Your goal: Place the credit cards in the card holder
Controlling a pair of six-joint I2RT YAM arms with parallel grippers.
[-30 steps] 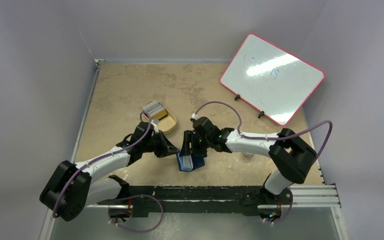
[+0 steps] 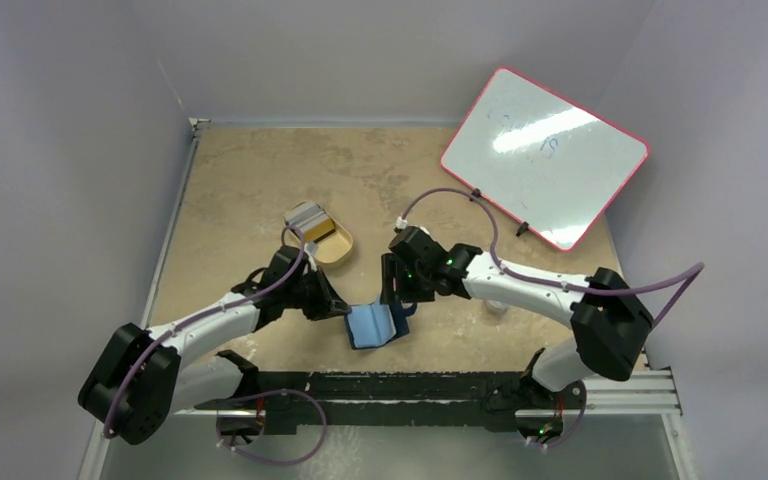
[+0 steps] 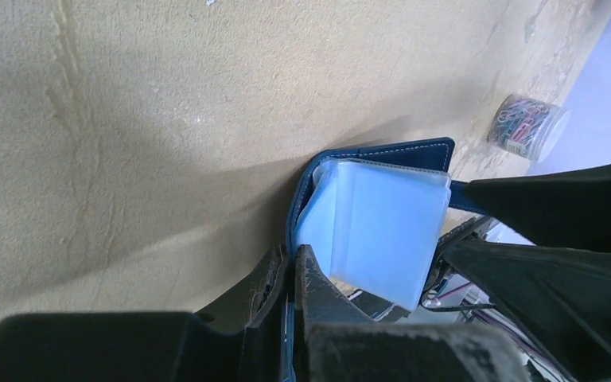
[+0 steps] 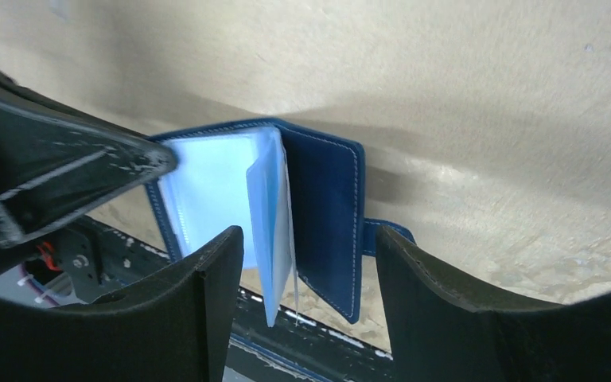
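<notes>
The navy card holder (image 2: 403, 322) lies open near the table's front, its pale-blue sleeves (image 3: 398, 231) showing. My left gripper is shut on the holder's thin left cover edge. In the right wrist view, my right gripper stands open above the holder; some sleeve leaves (image 4: 264, 215) stand up between its fingers, the bare navy cover (image 4: 326, 211) to their right. The left gripper's fingertip (image 4: 159, 159) shows at the far side there. Grey and gold cards (image 2: 310, 220) rest in a tan bowl (image 2: 338, 250) behind the left arm.
A clear jar of paper clips (image 3: 529, 127) is on the table to the right, partly behind the right arm in the top view. A red-framed whiteboard (image 2: 550, 150) leans at the back right. Open table lies behind the holder.
My right gripper has shifted right, its arm swinging outward. The sleeves spread out, and some leaves now stand up. The holder has slid and turned slightly; the left arm has moved only a little.
</notes>
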